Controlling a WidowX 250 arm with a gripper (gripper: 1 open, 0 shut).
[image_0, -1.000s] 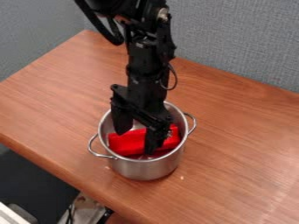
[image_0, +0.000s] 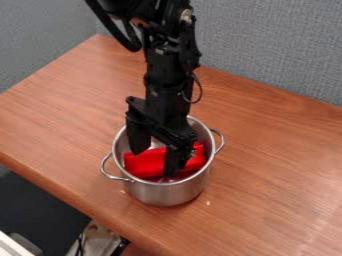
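Note:
A steel pot (image_0: 166, 194) with two side handles sits on the wooden table. Inside it lies a red rectangular object (image_0: 144, 164). My black arm reaches down from the top, and my gripper (image_0: 160, 144) is low in the pot, its fingers spread open over and around the red object. The fingers hide part of that object, and whether they touch it I cannot tell.
The table (image_0: 274, 170) is clear to the right and left of the pot. A grey panel (image_0: 281, 50) stands behind it. Beyond the table's edge at lower left are a dark floor and some pale items.

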